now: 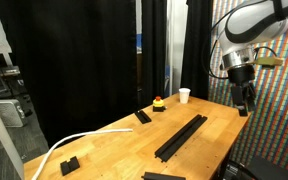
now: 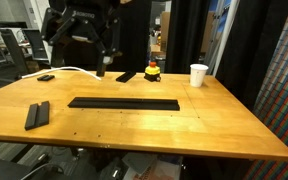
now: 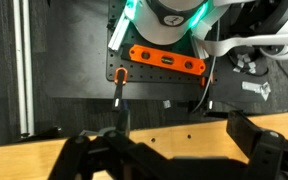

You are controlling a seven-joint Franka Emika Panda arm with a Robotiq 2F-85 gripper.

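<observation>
My gripper [image 1: 245, 107] hangs over the right end of the wooden table, apart from everything on it. In the wrist view the gripper is open, its dark fingers wide apart with only table edge and floor between them. A long black rail [image 2: 124, 103] lies across the middle of the table. Behind it stand a small yellow and red emergency-stop button [image 2: 152, 69] on a black base and a white cup [image 2: 198, 76]. A flat black piece lies near the emergency-stop button.
A white cable [image 1: 74, 140] curves along the table's left side by a small black block [image 1: 71, 165]. Another black piece [image 1: 164, 176] lies at the near edge. Bare wood [image 2: 229, 125] is free at the right. The robot's base plate [image 3: 169, 60] shows in the wrist view.
</observation>
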